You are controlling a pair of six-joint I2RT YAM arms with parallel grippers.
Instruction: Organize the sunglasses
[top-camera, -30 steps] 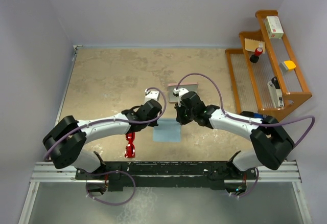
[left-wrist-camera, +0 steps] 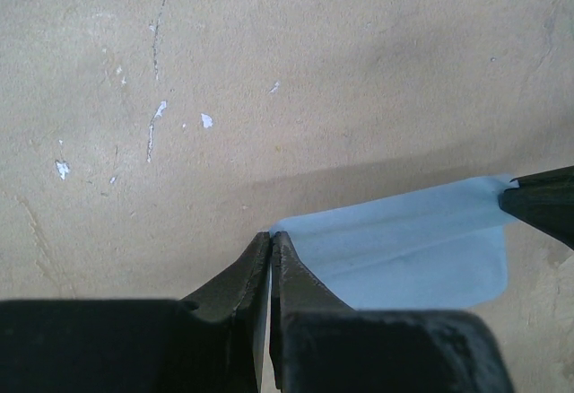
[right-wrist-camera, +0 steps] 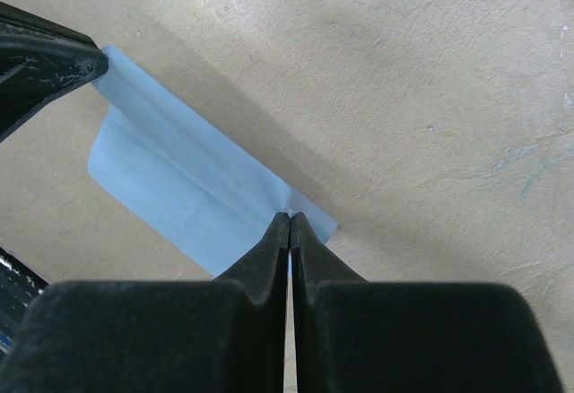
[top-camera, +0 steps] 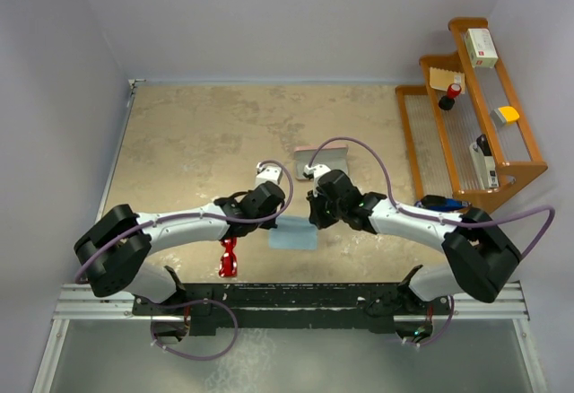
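Observation:
A light blue cloth (top-camera: 292,239) lies on the table between my two arms, its far edge raised and brought over the rest. At its left corner my left gripper is shut with the thin cloth edge at its fingertips. My right gripper is likewise shut on the cloth near the opposite corner. A slim band of upper cloth (left-wrist-camera: 404,218) stretches between both grippers, above the flat lower part. Left of the cloth is a glossy red item (top-camera: 229,257), too small to identify surely as sunglasses. Behind the grippers sits a grey open case (top-camera: 323,161).
A wooden shelf rack (top-camera: 489,97) on the right holds a green-white box (top-camera: 481,48), a yellow item (top-camera: 506,115) and other small things. A dark blue item (top-camera: 444,203) lies by its near end. The table's back left is clear.
Both grippers have come slightly toward the table's near edge, carrying the cloth's far edge with them. The red item and the grey case have stayed put.

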